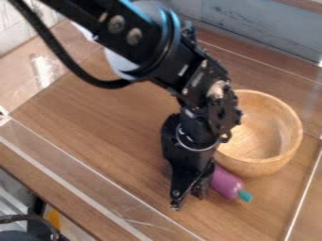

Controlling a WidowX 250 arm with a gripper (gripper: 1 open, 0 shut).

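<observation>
My gripper (pixel 189 184) is low over the wooden counter at the front centre, its fingers pointing down and partly hidden by its own body. A purple eggplant (pixel 229 185) with a teal tip lies just right of and behind the fingers, its left end covered by them. The wooden bowl (pixel 265 127) sits to the right, behind the eggplant, partly hidden by the arm.
The wooden counter (pixel 88 122) is clear on the left. A pale wall stands at the back. The counter's front edge runs along the lower left, with a gap beyond it.
</observation>
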